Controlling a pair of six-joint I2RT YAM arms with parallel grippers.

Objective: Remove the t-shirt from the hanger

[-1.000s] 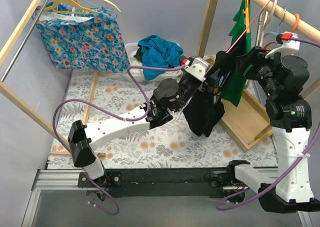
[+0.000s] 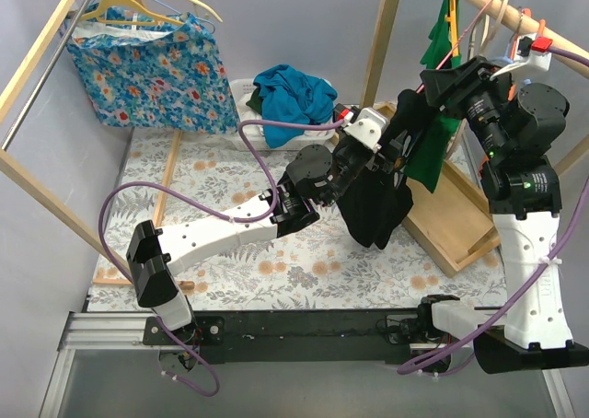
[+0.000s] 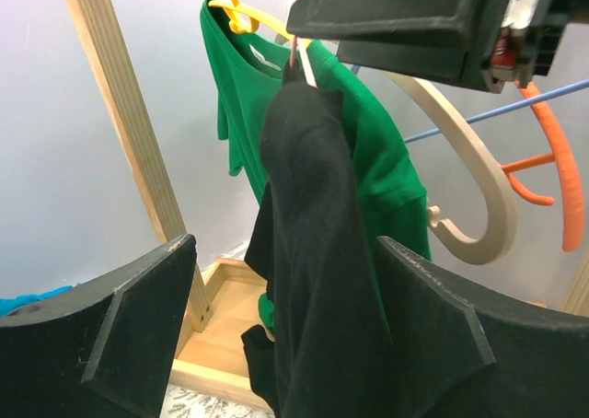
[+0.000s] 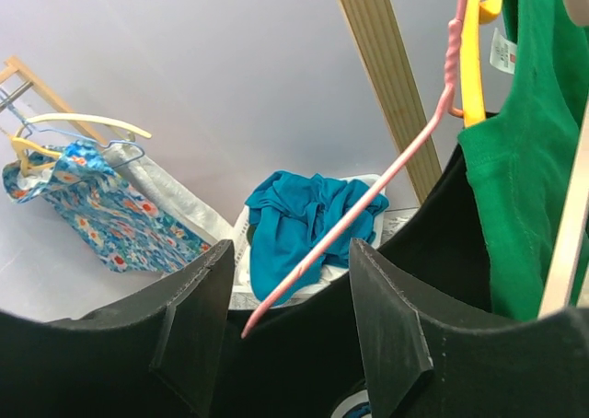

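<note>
A black t-shirt (image 2: 373,206) hangs from a thin pink hanger (image 4: 396,165) beside a green shirt (image 3: 368,142). In the left wrist view the black cloth (image 3: 308,179) runs between the spread fingers of my left gripper, which is open. My right gripper is at the hanger, its fingers part open. One sloping arm of the hanger reaches down into the gap between these fingers, without visible grip on it. Black fabric spreads below and behind the right fingers. The shirt's far shoulder is mostly hidden.
Other hangers, beige (image 3: 492,197) and orange (image 3: 571,179), crowd the wooden rail (image 2: 492,5) on the right. Beneath is a wooden box (image 2: 451,220). A white basket with teal cloth (image 2: 294,96) stands at the back; a floral garment (image 2: 152,77) hangs left.
My right gripper has shifted up and slightly left in the top view, along the hanger. The left arm stays nearly still, and the black shirt has hardly moved.
</note>
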